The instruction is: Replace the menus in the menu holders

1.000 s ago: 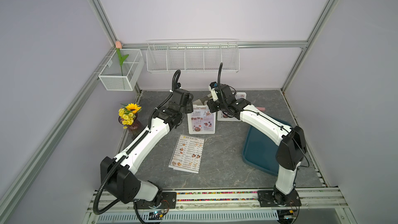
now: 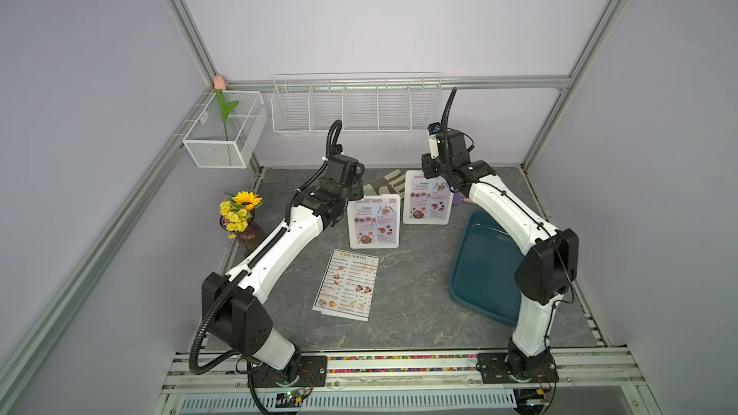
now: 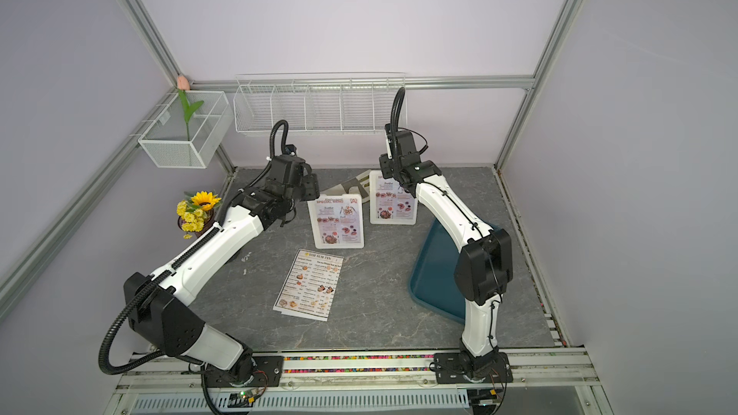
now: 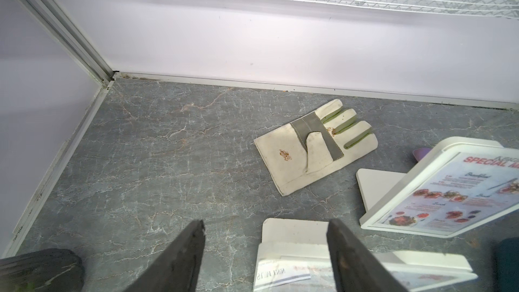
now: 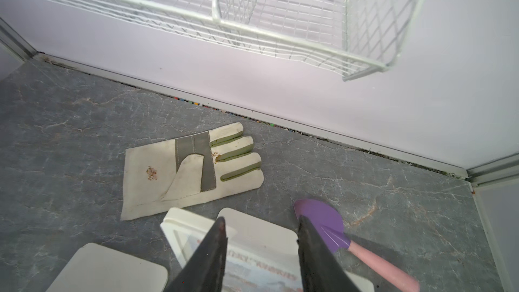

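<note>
Two white-framed holders stand upright with pinkish "Special Menu" sheets in them, the nearer holder [image 2: 374,224] left of the farther holder [image 2: 428,201]. A stack of cream printed menus [image 2: 346,284] lies flat on the table in front. Over the nearer holder's top edge, my left gripper is part open with nothing seen held. At the farther holder's top, my right gripper is part open, the holder's top edge [image 5: 238,246] showing between and below its fingers. Whether the fingers touch either holder cannot be told.
A work glove [image 4: 316,146] lies behind the holders, with a purple pink-handled tool [image 5: 324,221] to its right. A blue tray [image 2: 488,273] fills the right side. Flowers in a vase [image 2: 247,234] stand left. A wire rack [image 2: 357,107] hangs on the back wall.
My right gripper has moved right and up, from beside the nearer holder to the farther one. The left gripper shifted slightly right and up. The holders and menu stack stayed put.
</note>
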